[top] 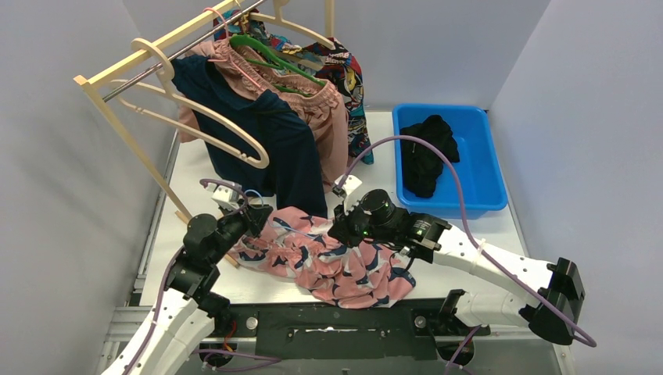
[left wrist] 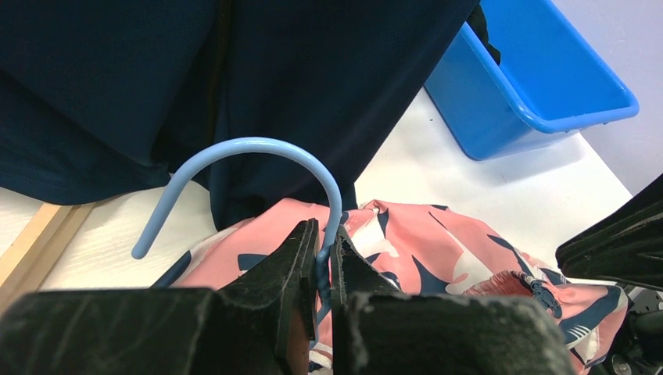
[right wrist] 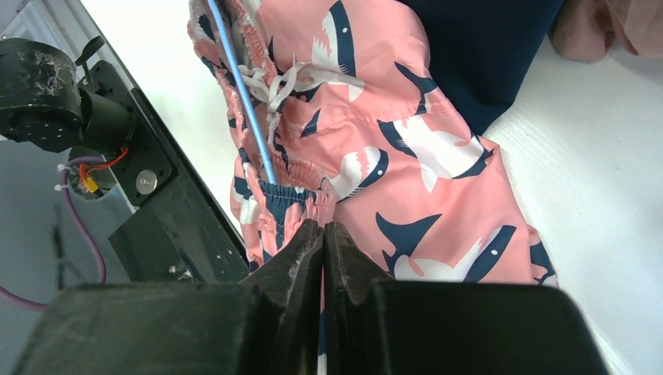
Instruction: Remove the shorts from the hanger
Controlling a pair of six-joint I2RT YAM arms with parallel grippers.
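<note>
Pink shorts with a navy and white shark print (top: 344, 273) lie spread on the table below both arms. My left gripper is shut on the stem of a light blue hanger (left wrist: 258, 147), whose hook curls up above the fingers. In the right wrist view the hanger's thin blue arm (right wrist: 245, 105) runs down into the gathered waistband (right wrist: 293, 199). My right gripper is shut right at that waistband's edge. Whether a thin fold of cloth sits between its fingertips is not clear.
A wooden rack (top: 145, 55) at the back left carries wooden hangers, navy trousers (top: 234, 137), pink shorts (top: 320, 117) and a patterned garment. The blue bin (top: 469, 168) at the right holds a black garment (top: 428, 152). White table is bare around the bin.
</note>
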